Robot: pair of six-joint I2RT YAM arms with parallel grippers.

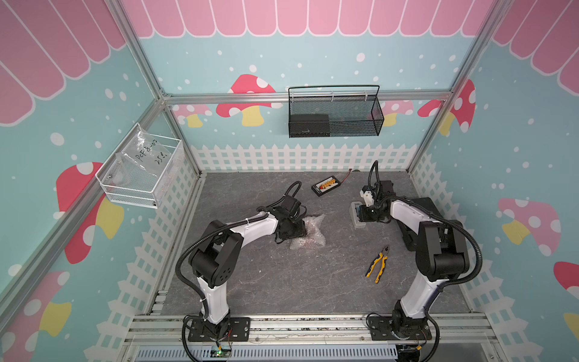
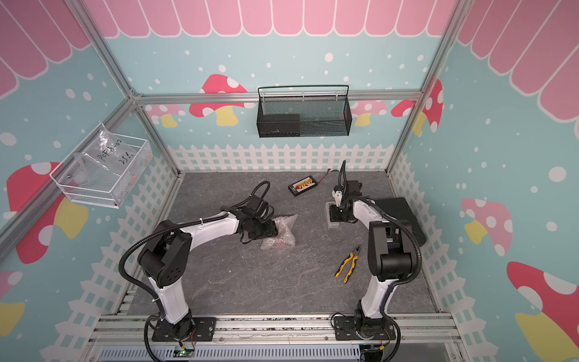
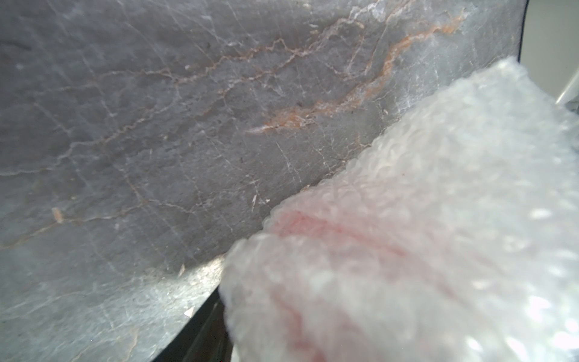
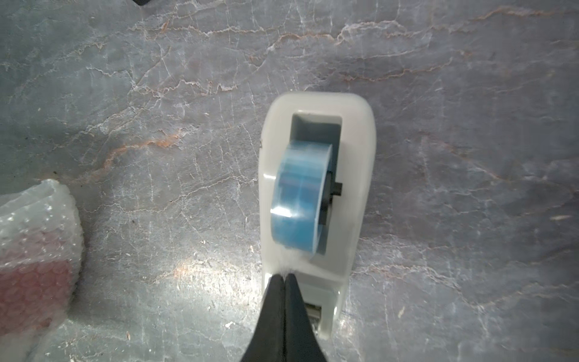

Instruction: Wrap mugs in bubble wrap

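A bundle of bubble wrap (image 1: 311, 234) lies mid-table, with something pink-red showing through it; no bare mug is visible. My left gripper (image 1: 302, 228) is at its left side. In the left wrist view, one dark finger (image 3: 204, 335) shows beside the wrap (image 3: 434, 229), which hides the other, so how far apart the fingers stand is unclear. Over the pale tape dispenser (image 4: 359, 181), my right gripper is shut, its fingertips just in front of the blue tape roll (image 4: 298, 199). No tape shows between them.
Yellow-handled pliers (image 1: 377, 265) lie front right of the dispenser. A small black case (image 1: 326, 185) is toward the back, and a dark box (image 1: 416, 236) stands under the right arm. The front middle of the table (image 1: 301, 283) is clear.
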